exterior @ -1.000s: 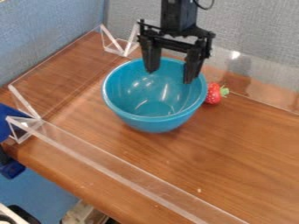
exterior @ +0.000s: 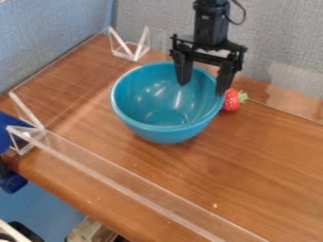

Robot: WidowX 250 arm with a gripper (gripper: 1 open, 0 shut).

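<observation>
My black gripper (exterior: 203,74) hangs over the back part of a large turquoise bowl (exterior: 154,117), its two fingers apart and nothing seen between them. The bowl sits on a wooden tabletop and looks empty. A red strawberry (exterior: 233,99) with a green top lies just right of the bowl, behind its rim.
The wooden table (exterior: 252,170) is clear at the front right. Clear plastic edging with clear brackets (exterior: 25,132) runs along the borders. Grey padded walls stand at the back and left. A blue object (exterior: 10,123) sits at the left edge.
My gripper has shifted to the right, from over the middle of the bowl toward its right back rim near the strawberry.
</observation>
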